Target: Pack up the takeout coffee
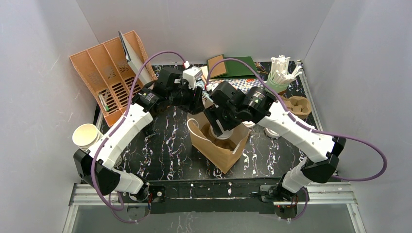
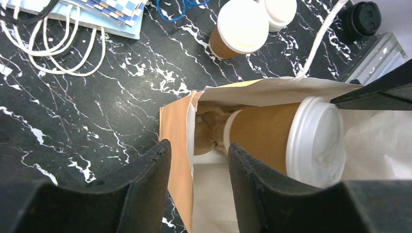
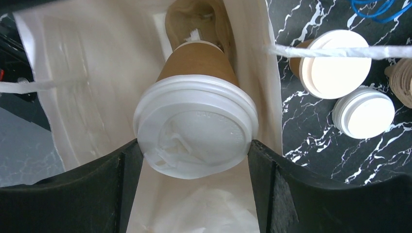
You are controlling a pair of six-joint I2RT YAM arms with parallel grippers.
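The kraft paper bag (image 1: 214, 155) stands open on the marble table with a cardboard carrier (image 2: 204, 131) inside. A brown cup with white lid (image 3: 194, 126) lies tilted in it, lid between my right gripper's (image 3: 194, 148) fingertips; the grip is clear, as the fingers touch the lid's sides. My left gripper is over the bag's edge, fingers apart, with the bag wall seen between them.
A lidded cup and a stack of white lids stand beside the bag. An empty carrier (image 1: 299, 108), a straw holder (image 1: 277, 85), folders (image 1: 238, 67) and an orange rack (image 1: 92, 73) line the back and sides.
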